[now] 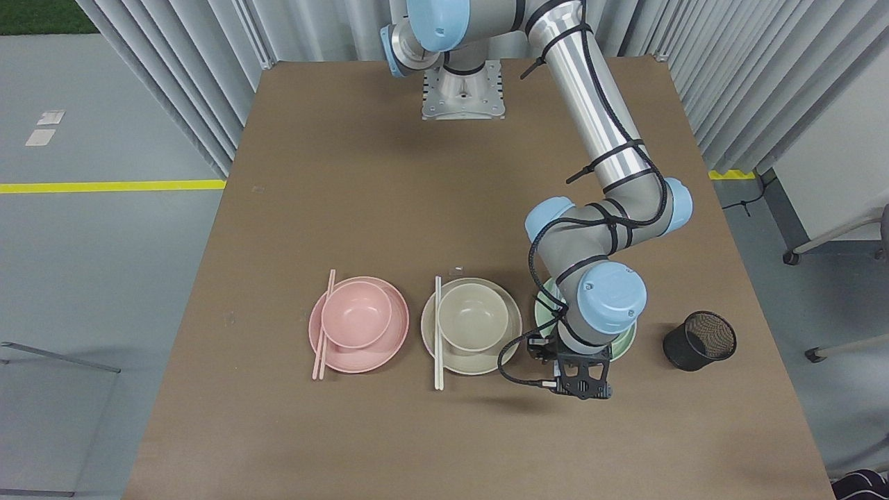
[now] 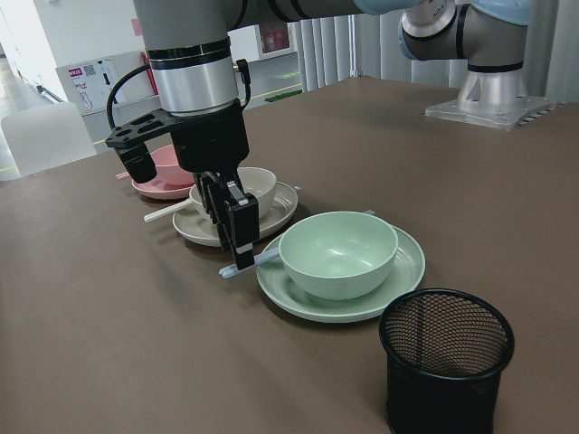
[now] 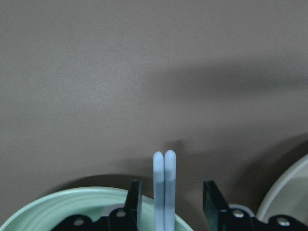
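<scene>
My gripper stands open over the near end of the pale blue chopsticks, which lie between its fingers on the rim of the green plate holding a green bowl. In the front view the arm hides most of that setting. To the left, a cream plate carries a bowl and white chopsticks; at far left a pink plate has a pink bowl and pink chopsticks.
A black mesh pen cup stands right of the green setting. The brown table is clear along the front and across the middle.
</scene>
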